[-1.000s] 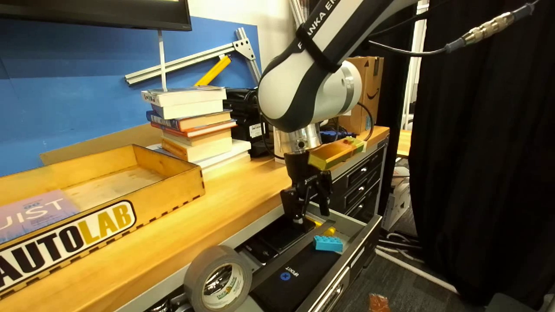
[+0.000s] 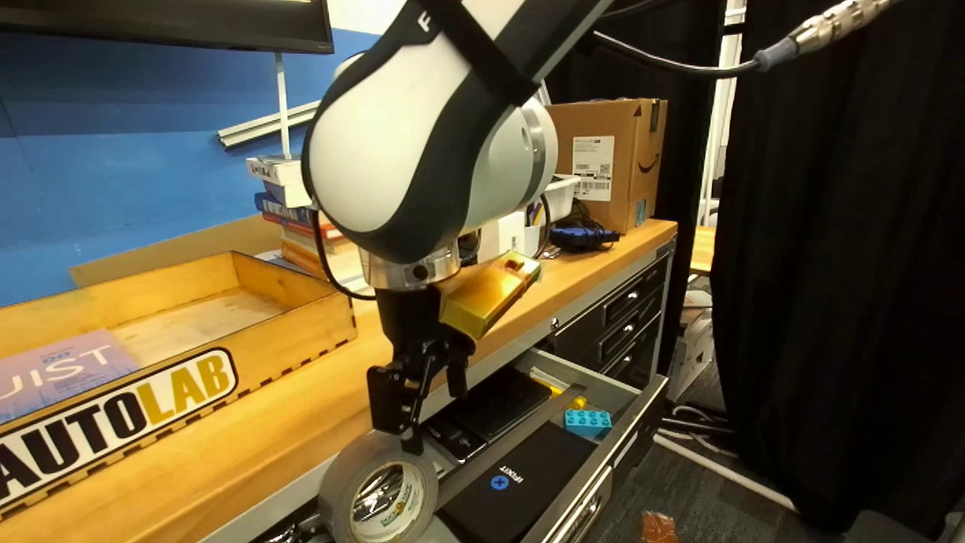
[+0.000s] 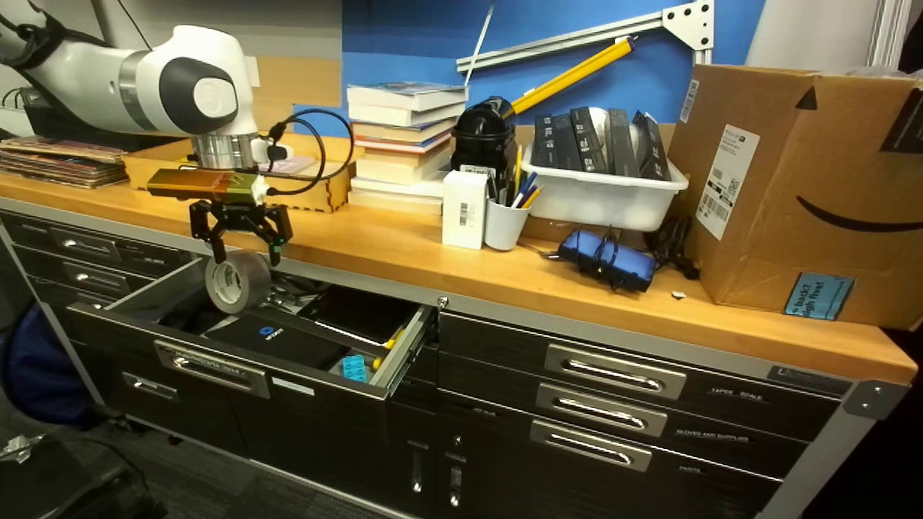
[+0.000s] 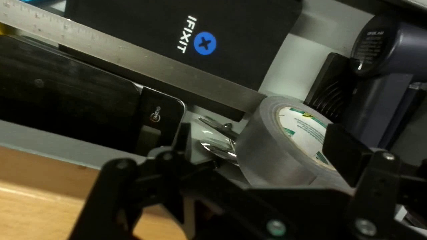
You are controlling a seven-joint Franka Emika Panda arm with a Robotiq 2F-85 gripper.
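Observation:
A roll of grey duct tape (image 2: 336,493) stands tilted in the open drawer, its white core showing. Over it hangs my gripper (image 3: 247,258), fingers open and nothing held. In the wrist view the tape (image 4: 266,154) lies mostly between my spread fingers; the right finger (image 4: 340,148) covers part of its core, and whether it touches cannot be told. Near the drawer's front right corner in exterior view 2 lies a light blue toy brick (image 3: 354,367). A black IFIXIT case (image 4: 240,36) lies flat beside a metal ruler (image 4: 140,66).
The drawer front (image 3: 233,367) and the wooden worktop edge (image 2: 271,452) flank the space. Black flat devices (image 4: 72,96) lie along the drawer's back, and a dark rounded tool (image 4: 412,50) is beside the tape. A wooden tray (image 2: 298,317) sits on the worktop.
In exterior view 1 my arm has swung left and nearer, from above the drawer's far end to above the tape. The blue brick sits slightly farther right, at another angle.

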